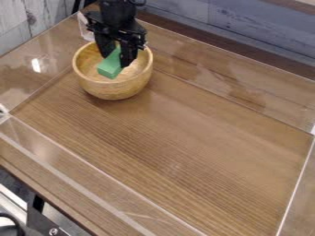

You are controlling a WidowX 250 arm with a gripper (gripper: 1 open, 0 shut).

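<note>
A round light wooden bowl (113,87) sits on the wooden surface at the upper left. A green object (110,64) is inside it, tilted. My black gripper (113,51) reaches down from the top over the bowl, at the upper end of the green object. Whether the fingers grip it is hard to tell at this size.
A wide bare wooden surface (197,147) fills the middle and right. A blue-grey wall (246,23) runs along the back, with a pale panel at the top left. The surface ends in an edge at the lower left.
</note>
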